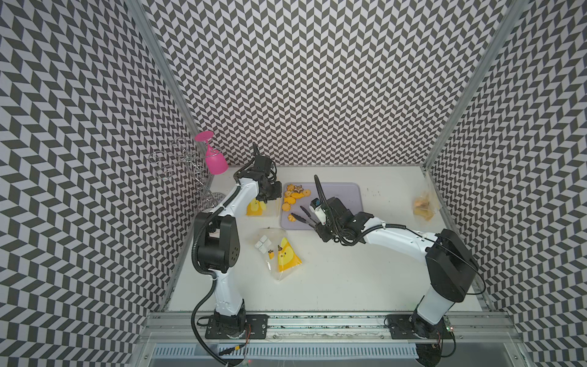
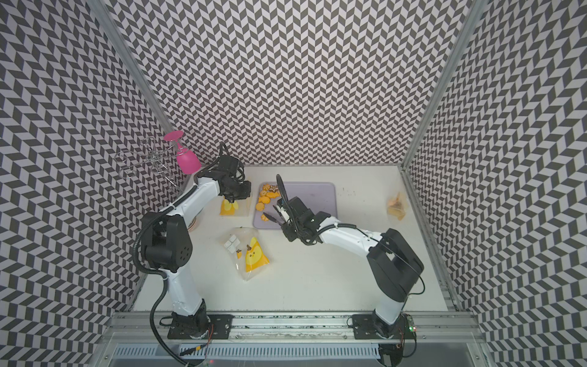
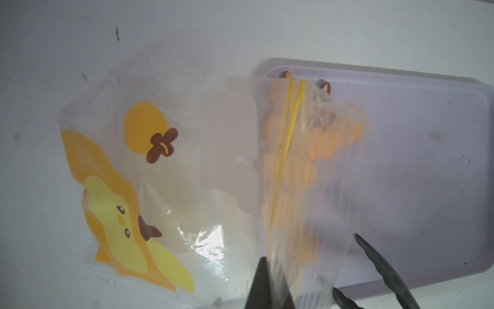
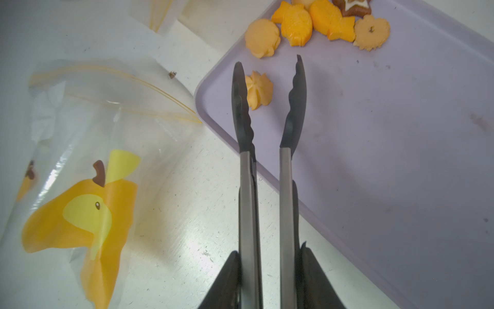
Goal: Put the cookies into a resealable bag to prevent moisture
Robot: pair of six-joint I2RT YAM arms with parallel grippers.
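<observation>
My left gripper is shut on the edge of a clear resealable bag (image 3: 221, 154) with yellow chick prints; its zip end overhangs the cookies. My right gripper is shut on metal tongs (image 4: 247, 195) with dark scalloped tips, spread apart and empty. A star-ridged cookie (image 4: 259, 88) lies on the lilac tray (image 4: 360, 180) close to the left tong tip, which partly covers it; whether they touch, I cannot tell. Further back in the tray's left corner sit a round cookie (image 4: 262, 38), a fish-shaped cookie (image 4: 296, 25) and several others.
A second printed bag (image 1: 284, 253) with flat white patches lies in front of the tray. At the far right stands a bag of tan pieces (image 1: 423, 206). A pink goblet (image 1: 215, 160) hangs on a wire rack at left. The table's front right is clear.
</observation>
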